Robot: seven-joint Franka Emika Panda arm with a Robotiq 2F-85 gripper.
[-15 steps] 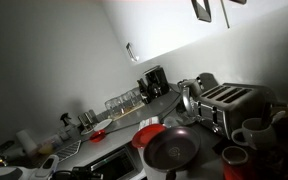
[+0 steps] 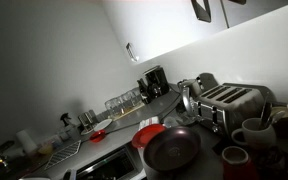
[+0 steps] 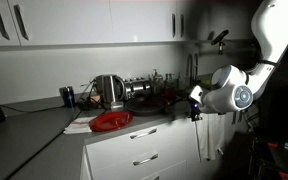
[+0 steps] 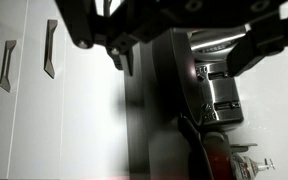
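In the wrist view my gripper is open, its dark fingers [image 4: 124,58] wide apart with nothing held between them. Past the fingers, a black frying pan [image 4: 172,75] is partly visible, as is a silver toaster [image 4: 222,100]. The pan [image 2: 172,148] lies on the counter in front of the toaster [image 2: 229,105] in exterior view 1. In exterior view 2 the white arm [image 3: 222,98] comes in from the right, and the gripper [image 3: 196,100] is at its left end near the counter's front edge, small and dark.
A red plate [image 3: 110,121] lies left of the pan. A dark red mug [image 2: 238,162] and a white mug [image 2: 255,133] stand near the toaster. White drawers [image 3: 134,150] are below the counter; upper cabinets [image 3: 84,22] hang above.
In exterior view 1 the white arm and dark gripper at the lower left have sunk almost out of the picture. The pan, plate and toaster have stayed in place.
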